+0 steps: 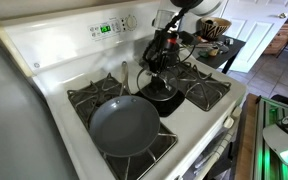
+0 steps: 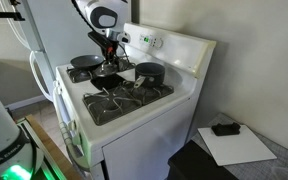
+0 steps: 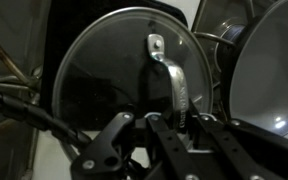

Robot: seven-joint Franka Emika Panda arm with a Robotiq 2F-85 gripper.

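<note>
A round glass lid (image 3: pixel 104 70) with a dark rim and a curved metal handle (image 3: pixel 174 75) fills much of the wrist view. My gripper appears shut on the handle's near end, which runs down between the fingertips. In exterior view 1 the lid (image 1: pixel 160 88) is at the middle of the stove, directly below the gripper (image 1: pixel 158 70). A black square piece (image 2: pixel 106 82) shows below the lid there. Whether the lid touches anything underneath is hard to tell.
A large dark frying pan (image 1: pixel 124 126) covers the near left burners. A dark pot (image 2: pixel 150 74) stands on the other burner side, close to the lid. Free burner grates (image 1: pixel 206 92) and the white stovetop (image 1: pixel 192 122) lie to the right.
</note>
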